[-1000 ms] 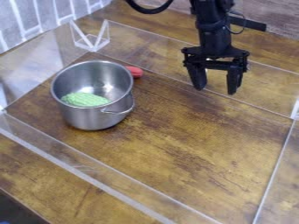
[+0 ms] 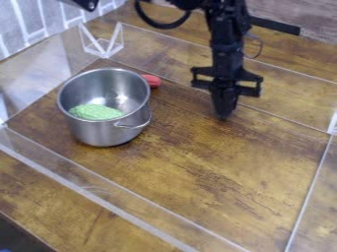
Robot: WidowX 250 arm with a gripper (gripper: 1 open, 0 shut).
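My gripper (image 2: pixel 226 102) hangs low over the wooden table (image 2: pixel 218 187), right of a steel pot (image 2: pixel 120 131), its tips blurred and close together, with nothing visible between them. The pot holds a green item (image 2: pixel 93 112) with a fine texture. A red object (image 2: pixel 152 80) lies just behind the pot, to its right.
Clear plastic panels border the table on the left and right. A white wire-like frame (image 2: pixel 102 41) stands at the back left. The table's middle and front are bare.
The arm has moved a little left and toward the front of the table, lower in the view. The pot and the other objects have not moved.
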